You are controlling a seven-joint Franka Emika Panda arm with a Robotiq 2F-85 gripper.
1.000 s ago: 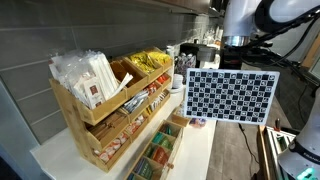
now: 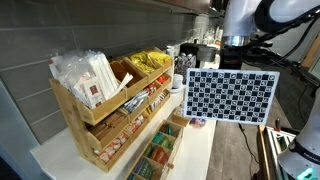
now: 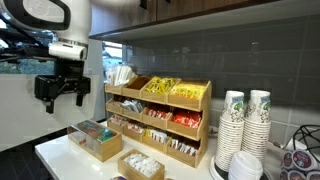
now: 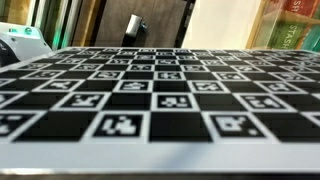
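A flat board with a black-and-white marker checkerboard (image 2: 230,95) stands at the arm's end in exterior view 1, covering what is behind it. Close under the wrist camera, the same board (image 4: 170,95) stretches across the lower part of the picture and hides any fingers there. From exterior view 2, my dark gripper (image 3: 62,92) hangs at the left, high above the white counter (image 3: 55,150). How its fingers stand and how the board is fixed to it cannot be made out.
A wooden tiered organizer (image 2: 100,115) holding packets and utensils lines the wall. Clear-fronted bins (image 3: 97,140) and a small wooden box (image 3: 140,165) sit in front of it. Tall stacks of paper cups (image 3: 230,125) stand at its far end. Cabinets (image 3: 230,30) hang above.
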